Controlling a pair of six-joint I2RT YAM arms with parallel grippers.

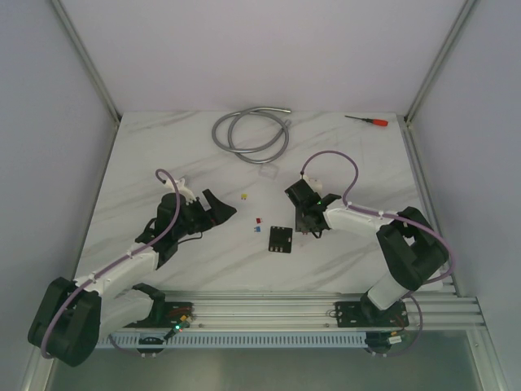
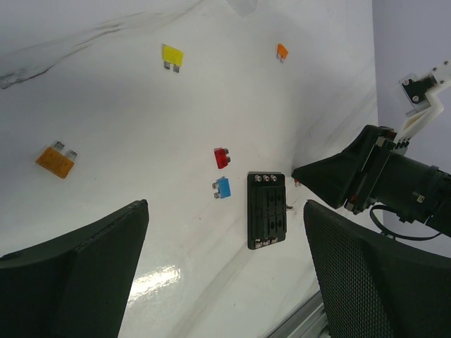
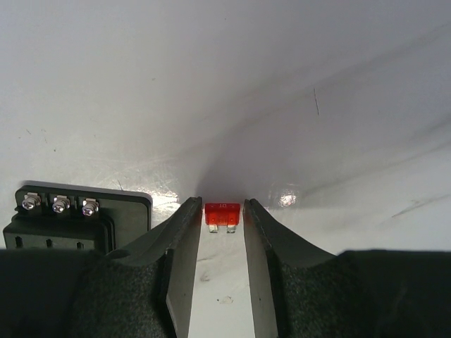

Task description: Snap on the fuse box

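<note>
A black fuse box [image 1: 280, 240] lies on the white table, also in the left wrist view [image 2: 266, 218] and right wrist view [image 3: 84, 222]. Just beside it my right gripper [image 1: 303, 221] is shut on a small red fuse [image 3: 222, 213], held low over the table with its two prongs showing. My left gripper [image 1: 218, 208] stands open, left of the fuse box, with nothing between its fingers.
Loose fuses lie on the table: red [image 2: 221, 157], blue [image 2: 222, 188], yellow [image 2: 172, 56], orange and amber [image 2: 56, 161]. A coiled grey hose [image 1: 248, 151] and a screwdriver [image 1: 377, 121] lie at the back.
</note>
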